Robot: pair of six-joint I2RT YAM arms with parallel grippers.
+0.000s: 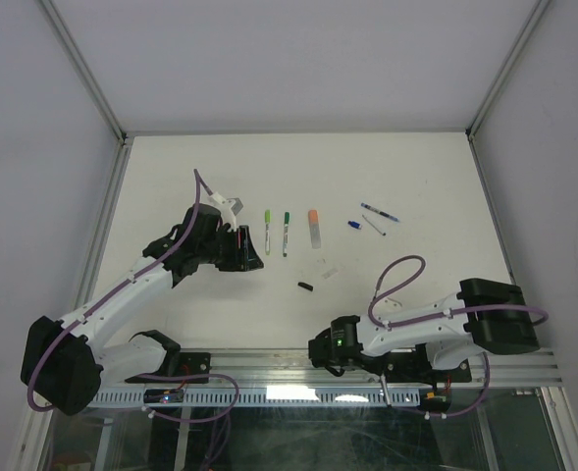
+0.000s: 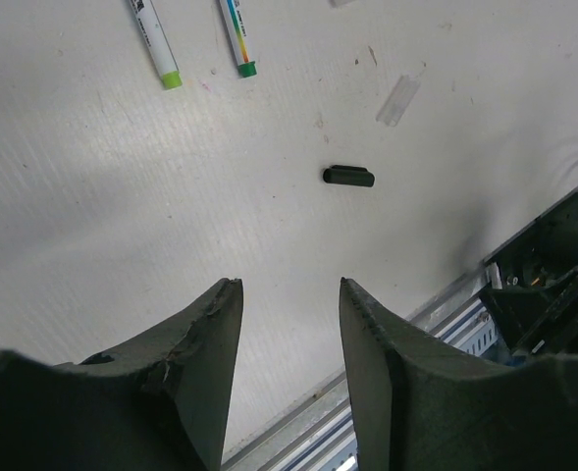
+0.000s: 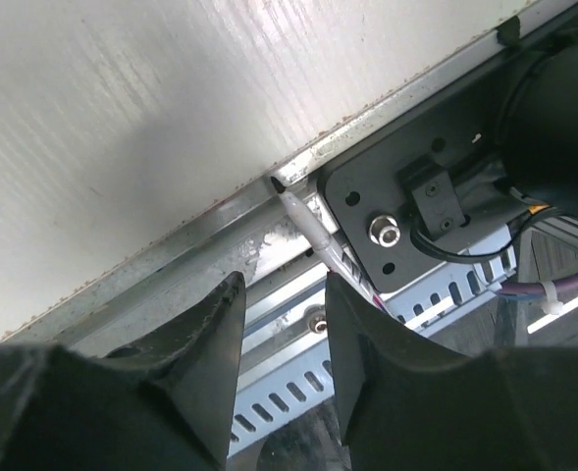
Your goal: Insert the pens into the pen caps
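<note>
On the white table lie green-capped pens (image 1: 286,234), an orange-capped marker (image 1: 313,228), a blue cap (image 1: 354,224), a black cap (image 2: 348,176), a clear cap (image 2: 399,98) and pens (image 1: 380,212) at the back right. My left gripper hangs open and empty over the left of the table. My right gripper is open at the front edge, above a white pen (image 3: 308,224) lying slanted over the metal rail.
The metal frame and rail (image 1: 269,358) run along the front edge, with black mounts and cables. The table's back half is mostly clear.
</note>
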